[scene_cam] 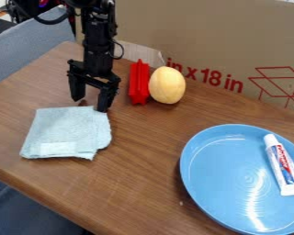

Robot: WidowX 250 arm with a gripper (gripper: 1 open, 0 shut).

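Note:
My black gripper (91, 97) is open, low over the table at the back left, its fingertips just behind a folded pale blue cloth (66, 133). The cloth lies flat near the left edge of the wooden table (137, 174). A red object (139, 82) and a yellow egg-shaped object (167, 85) stand to the right of my gripper. A blue plate (231, 193) sits at the front right, with a toothpaste tube (283, 165) lying on its right side.
A cardboard box (223, 46) forms a wall along the back. The middle and front of the table are otherwise clear.

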